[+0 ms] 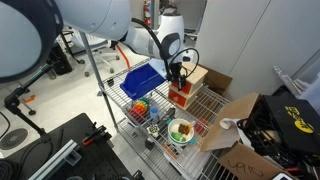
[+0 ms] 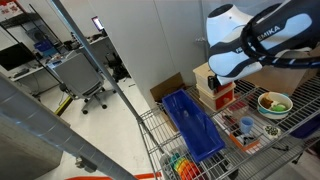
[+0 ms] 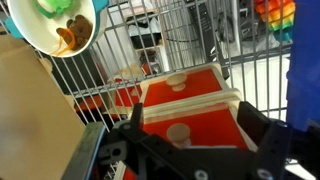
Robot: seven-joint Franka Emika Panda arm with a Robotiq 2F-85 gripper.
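A small wooden drawer box (image 1: 192, 88) with red fronts stands on the wire rack, near the back in exterior view 1. In the wrist view its red drawer fronts (image 3: 188, 87) and round wooden knobs (image 3: 178, 132) lie below the hand. My gripper is open, one finger toward each side of a red front. Nothing shows clasped between the fingers. From outside, the gripper (image 1: 180, 81) hovers close to the box's front; whether it touches is unclear. Exterior view 2 shows the box (image 2: 214, 98) partly covered by the arm.
A blue bin (image 1: 147, 79) sits left of the box, with colourful toys (image 1: 140, 107) before it. The white bowl (image 1: 181, 131) holds toy food. A cardboard box (image 1: 247, 140) and a black box (image 1: 285, 123) take up the right side. A blue cup (image 2: 246, 125) stands nearby.
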